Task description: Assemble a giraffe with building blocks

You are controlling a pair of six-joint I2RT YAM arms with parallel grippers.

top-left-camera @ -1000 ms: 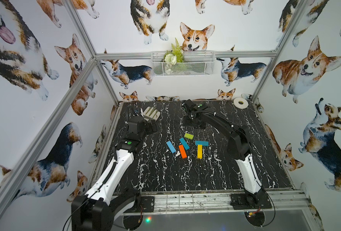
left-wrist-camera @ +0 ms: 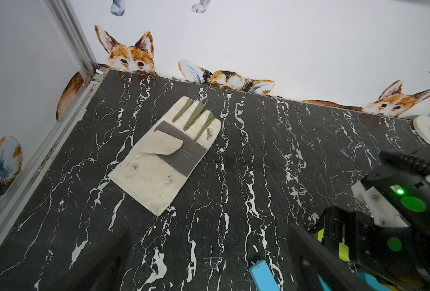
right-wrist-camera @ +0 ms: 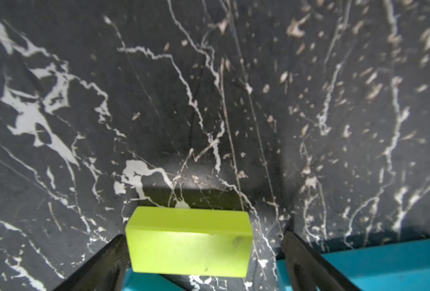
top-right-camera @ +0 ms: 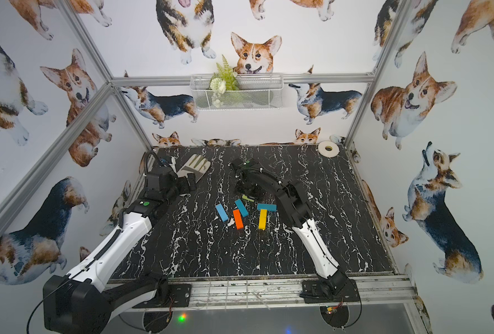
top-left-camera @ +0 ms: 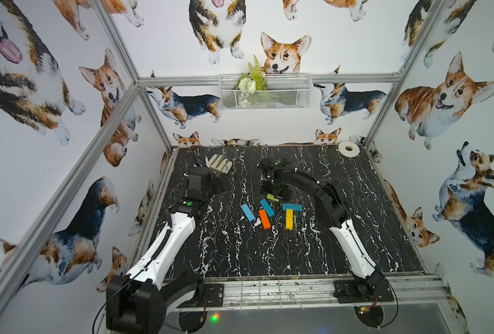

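A yellow-green block [right-wrist-camera: 189, 241] lies between the parted fingers of my right gripper, with a gap on the right side only. From above, that gripper [top-left-camera: 274, 196] partly covers the green block [top-left-camera: 272, 197]. Close by on the table are a blue block [top-left-camera: 267, 208], a second blue block [top-left-camera: 292, 207], a light-blue block [top-left-camera: 247, 212], an orange block [top-left-camera: 264, 219] and a yellow block [top-left-camera: 289, 219]. The yellow block's far end meets the second blue one. Away to the left, my left gripper is open and empty above bare table.
A work glove [left-wrist-camera: 164, 155] lies at the back left, beyond the left gripper. A white tape roll [top-left-camera: 348, 149] sits at the back right corner. Bare marble-patterned table [top-left-camera: 247, 250] stretches in front of the blocks.
My right gripper has come forward, down and slightly left over the green block, which it now partly hides. The left arm shifted only slightly. The blocks have stayed in place.
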